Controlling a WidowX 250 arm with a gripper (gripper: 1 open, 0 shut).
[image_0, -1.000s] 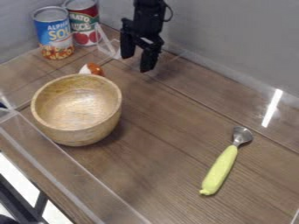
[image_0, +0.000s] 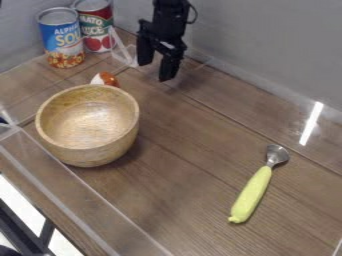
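Note:
My black gripper (image_0: 159, 58) hangs at the top middle, at the back of the wooden counter, open, with nothing seen between its fingers. Below it to the left stands a tan bowl (image_0: 87, 141). A small orange and white object (image_0: 104, 80) lies just behind the bowl. At the front right lies a tool with a pale yellow handle (image_0: 249, 197) and a metal head.
Two cans, an Alpha soup can (image_0: 63, 40) and a red can (image_0: 95, 24), stand in the back left corner. A grey wall borders the back. The middle and right of the counter (image_0: 201, 130) are mostly clear.

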